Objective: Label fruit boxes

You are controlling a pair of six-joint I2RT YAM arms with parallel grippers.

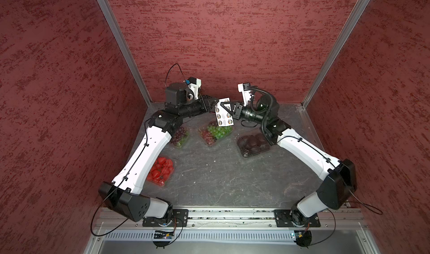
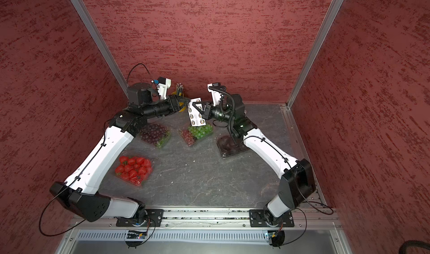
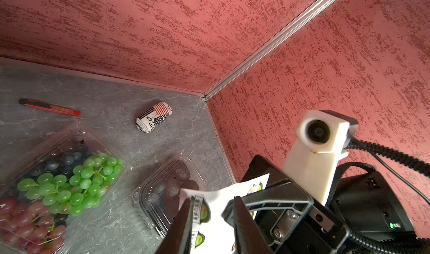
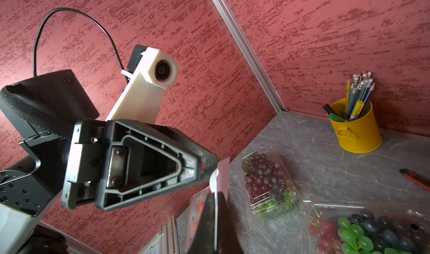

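Observation:
A white sheet of round fruit labels (image 1: 224,116) hangs upright above the table, its upper part pinched in my right gripper (image 1: 227,106), which is shut on it. At the sheet's left edge is my left gripper, its fingers part open with the sheet's edge by their tips. In the right wrist view the sheet shows nearly edge-on, and a small white rounded piece (image 4: 213,181) curls out by the left fingertips; whether it is held cannot be told. Below lie clear boxes of mixed grapes (image 3: 85,182), dark grapes (image 2: 154,133), red fruit (image 2: 133,169) and dark fruit (image 3: 172,191).
Toward the back wall stands a yellow pencil cup (image 4: 358,133). A red cutter (image 3: 51,107) and a small printed roll-shaped object (image 3: 153,117) lie behind the boxes. The table's front middle (image 1: 215,178) is bare.

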